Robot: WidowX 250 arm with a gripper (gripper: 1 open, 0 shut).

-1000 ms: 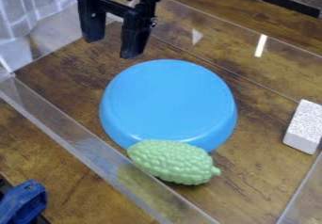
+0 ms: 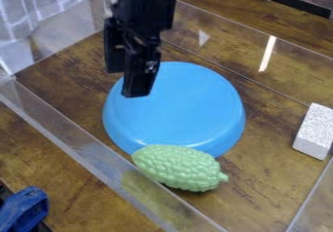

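My black gripper (image 2: 132,65) hangs from the top of the view over the upper left part of a blue round object (image 2: 176,114) with a smooth top. Whether its fingers are open or shut is hard to tell in the dark shape. A green bumpy toy vegetable (image 2: 180,167) lies at the near edge of the blue object, toward the bottom middle of the view.
A white block (image 2: 314,130) lies at the right. A blue item (image 2: 21,211) sits at the lower left outside the clear wall. Transparent walls (image 2: 93,156) border the wooden floor, which is bare at the upper right.
My gripper has moved down and to the right in the view, from the bare floor at upper left to over the blue object. The objects look unmoved.
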